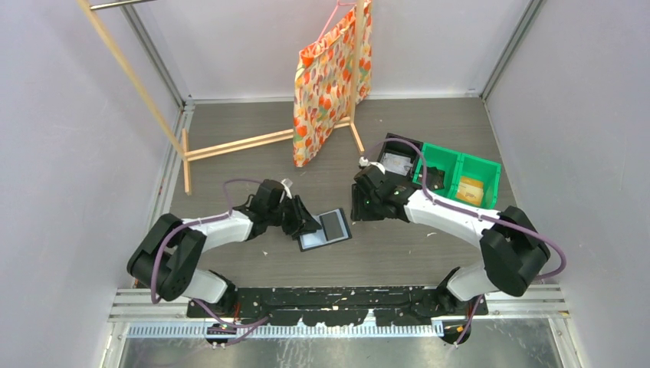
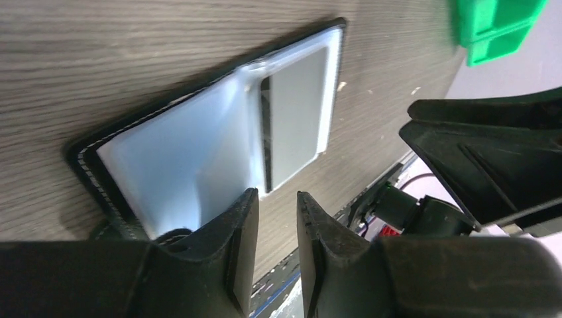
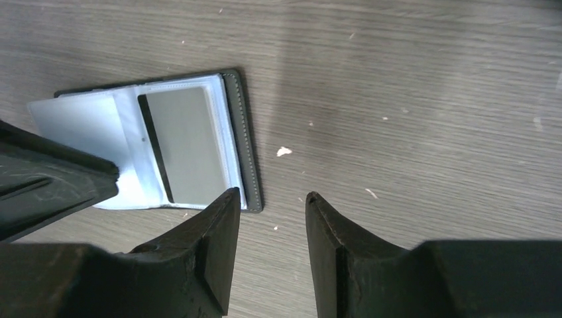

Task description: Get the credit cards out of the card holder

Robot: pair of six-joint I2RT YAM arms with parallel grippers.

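The card holder (image 1: 334,228) lies open on the table, a dark cover with clear sleeves and a grey card in one side, seen also as a grey panel (image 3: 185,146) in the right wrist view. My left gripper (image 1: 305,222) is open over the holder's left part, its fingertips (image 2: 311,212) close to the sleeves. My right gripper (image 1: 360,211) is just right of the holder, part open, fingers apart with nothing between them, above bare table.
Green bins (image 1: 483,165) and a black box (image 1: 398,142) sit at the back right. A wooden rack (image 1: 238,146) with hanging patterned cloth (image 1: 326,92) stands behind. Front table is clear.
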